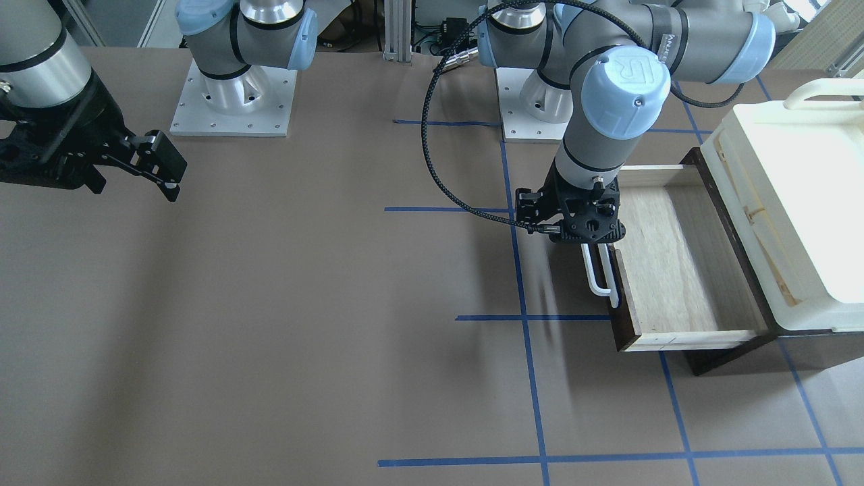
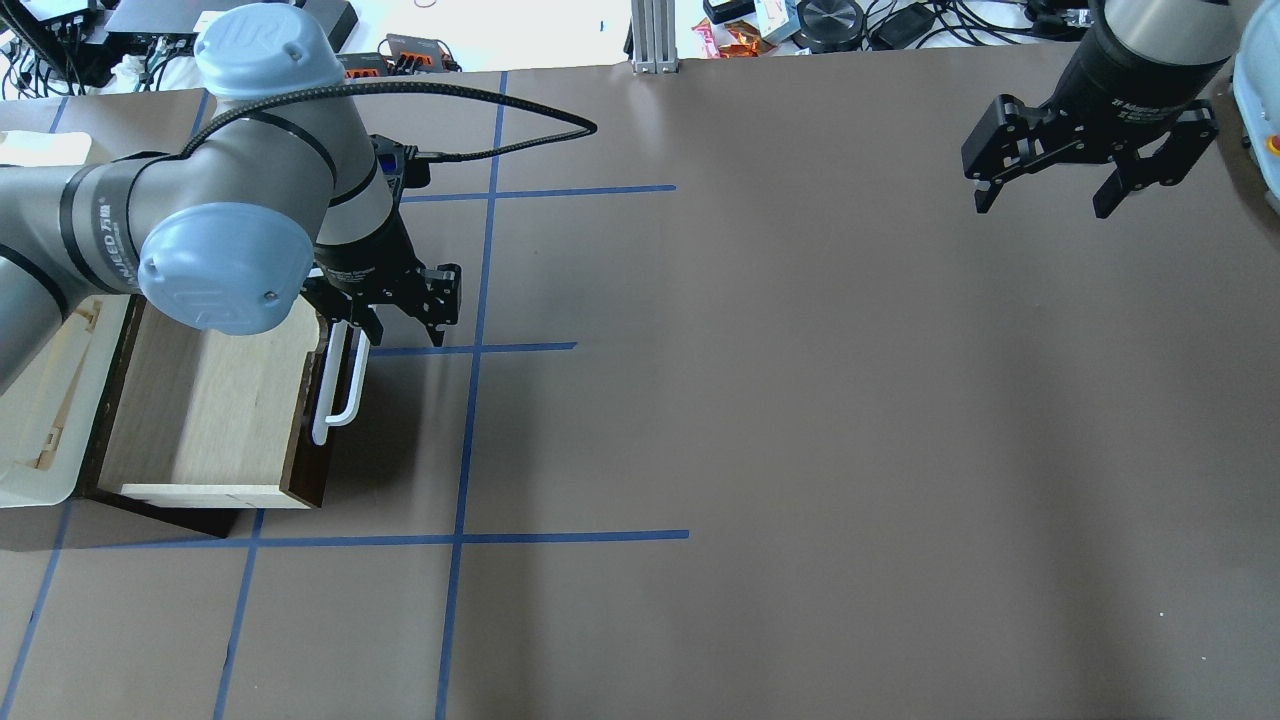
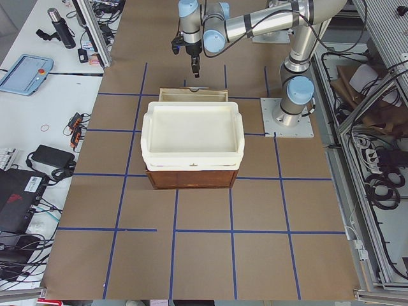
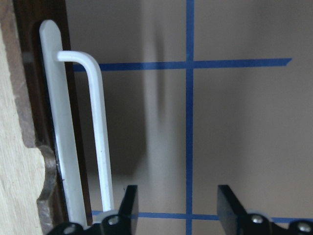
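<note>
A small wooden drawer (image 1: 680,267) stands pulled out of a dark cabinet beneath a white tray (image 3: 192,132). Its white bar handle (image 4: 100,127) is fixed to the dark drawer front. My gripper is open over the handle's end, one finger beside the handle and the other over bare floor, with nothing between them. In the top view the gripper (image 2: 381,324) hangs at the handle's back end.
Other arms stand around the table, one with a black gripper (image 2: 1080,156) at the far side. The taped floor (image 1: 324,308) beside the drawer is clear.
</note>
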